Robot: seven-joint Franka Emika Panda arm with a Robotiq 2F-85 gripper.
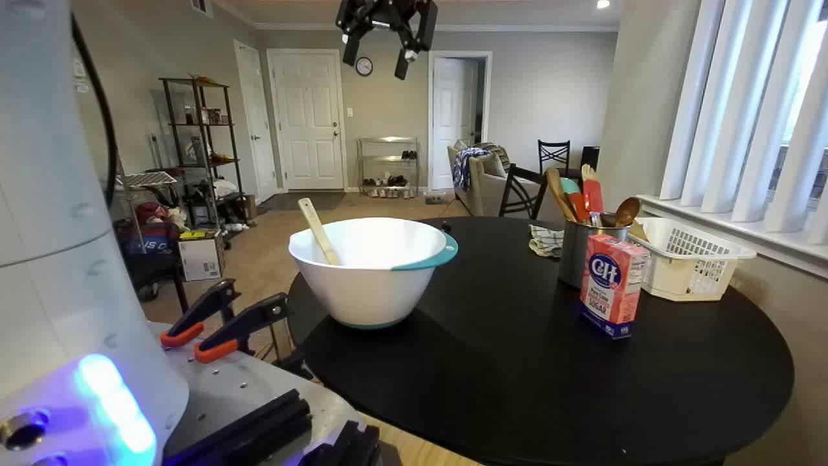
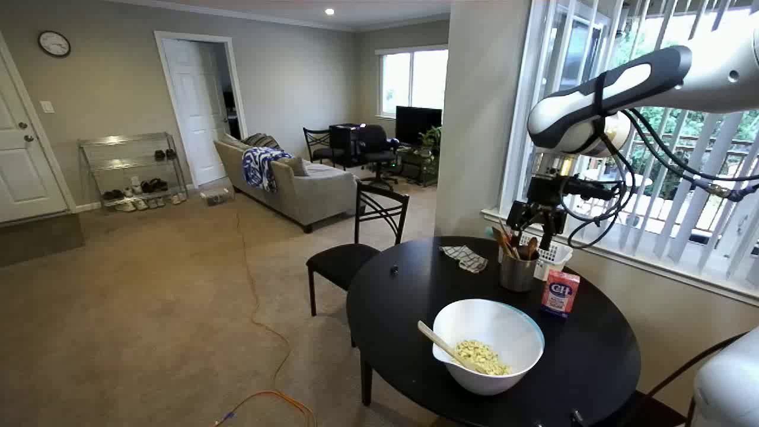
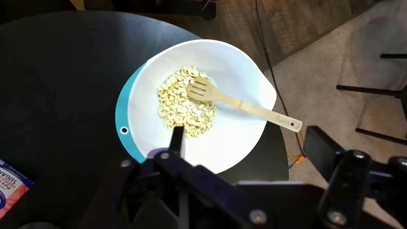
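On the round black table stands a white mixing bowl (image 1: 369,291) with a teal rim handle. Pale pasta pieces (image 3: 173,103) lie in its bottom, seen from above in the wrist view. A slotted wooden spatula (image 3: 244,105) rests in the bowl, its head on the pasta and its handle over the spout-side rim. High above the table hangs my gripper (image 1: 380,68), well clear of the bowl. Its fingers (image 3: 177,141) are spread wide in the wrist view, with nothing held between them.
A pink sugar box (image 1: 613,287) stands upright on the table (image 1: 497,373), in front of a metal utensil holder (image 1: 572,260) and a white basket (image 1: 683,260). A checkered cloth (image 2: 464,258) lies near the far edge. Bare tabletop separates bowl and box.
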